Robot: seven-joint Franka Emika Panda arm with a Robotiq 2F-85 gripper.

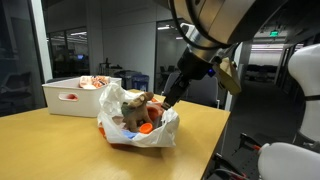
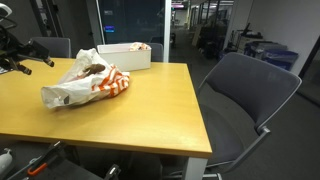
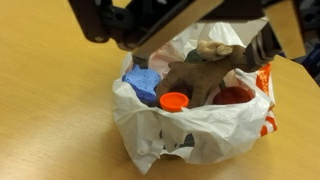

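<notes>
A crumpled white plastic bag (image 1: 155,136) with orange-red markings lies open on the table. Inside it, the wrist view shows a blue item (image 3: 142,84), an orange-red round lid (image 3: 174,102), a dark red round item (image 3: 232,96) and a brown plush-like thing (image 3: 195,78). My gripper (image 1: 203,94) hangs above the table near the bag, its fingers spread apart and nothing visible between them. In the second exterior view the gripper (image 2: 39,67) stands to the left of the bag, clear of it. Part of the bag's contents is hidden by the plastic and my fingers.
Behind the bag, a white box (image 2: 123,58) stands at the far side of the wooden table (image 2: 165,110), with something white and orange at its top. The table's right part is bare. A dark office chair (image 2: 240,95) stands beyond the right edge.
</notes>
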